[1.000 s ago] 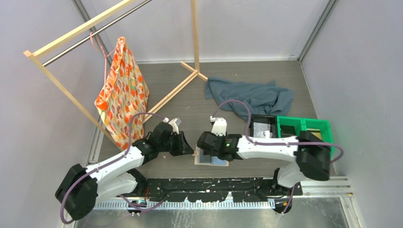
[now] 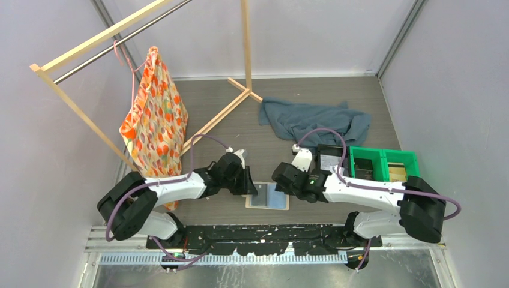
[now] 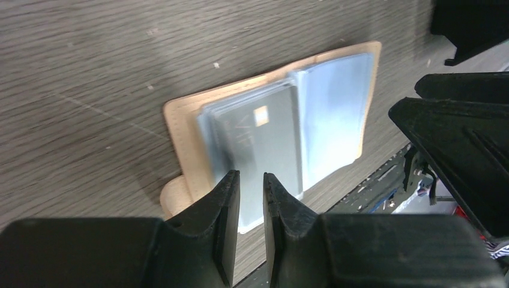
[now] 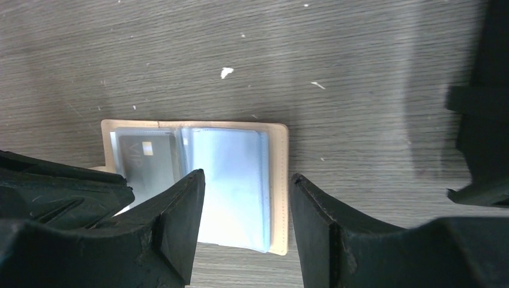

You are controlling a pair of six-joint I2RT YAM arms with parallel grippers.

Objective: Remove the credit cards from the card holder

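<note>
The open card holder lies on the grey floor between both arms, a tan backing with grey cards in its left side and a pale blue flap on its right. My left gripper hangs low over the left side, its fingertips a little apart at the grey cards' lower-left part; whether anything is between them is unclear. My right gripper stands open over the blue right half, its fingertips on either side of the holder's right part in view, with nothing seen held.
Green bins and a black box sit behind the right arm. A grey-blue cloth lies behind. A wooden rack with a hanging floral bag stands at left. Bare floor surrounds the holder.
Compared with about a second ago, my left arm has moved right over the holder, and my right arm has shifted right, uncovering more of it.
</note>
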